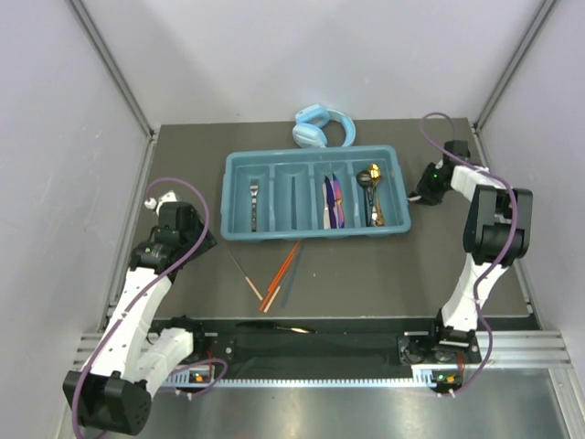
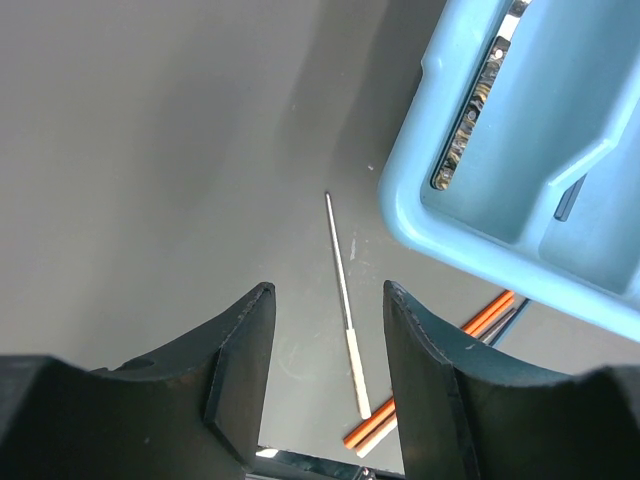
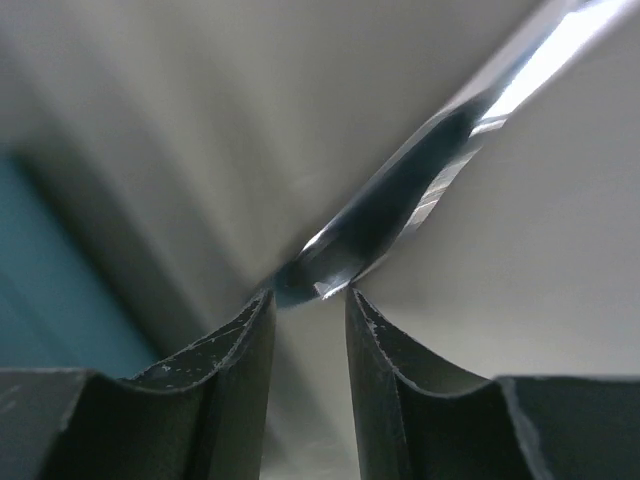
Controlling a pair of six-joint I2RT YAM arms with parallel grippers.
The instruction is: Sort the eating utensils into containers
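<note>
A blue compartment tray (image 1: 265,236) holds a fork (image 1: 253,206), a thin dark utensil, knives (image 1: 331,201), spoons (image 1: 364,178) and gold utensils (image 1: 376,210). Chopsticks (image 1: 277,274) and a thin stick (image 2: 355,370) lie in front of it. My left gripper is open over the bare table left of the tray, empty. At the tray's right side, my right gripper is low over a shiny metal utensil (image 3: 420,180), blurred in the right wrist view; I cannot tell whether its fingers are on it.
Blue headphones (image 1: 311,133) lie behind the tray. The table is clear at the front right and far left. A dark utensil (image 1: 283,326) lies at the front edge.
</note>
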